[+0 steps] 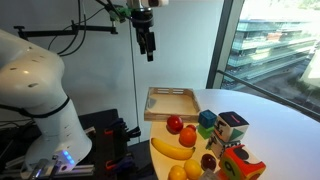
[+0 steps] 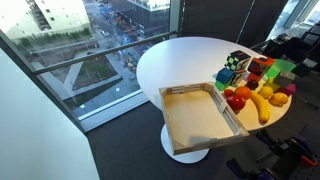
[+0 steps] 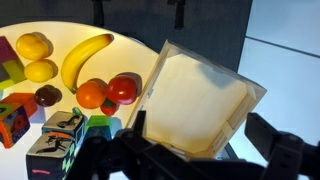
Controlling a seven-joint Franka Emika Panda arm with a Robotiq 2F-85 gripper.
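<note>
High above the table, my gripper points down, well clear of everything. In the wrist view its dark fingers stand wide apart, open, with only the shallow wooden tray below between them. The tray appears empty. Beside it lie a yellow banana, a red apple, an orange, a lemon and another orange-yellow fruit. A dark round fruit is close to several patterned and coloured blocks, among them a black-and-white patterned cube and a teal cube.
The white round table has free room behind the tray. Fruit and blocks crowd the side opposite that space. Windows border the far side, and black hardware stands at the table's near edge.
</note>
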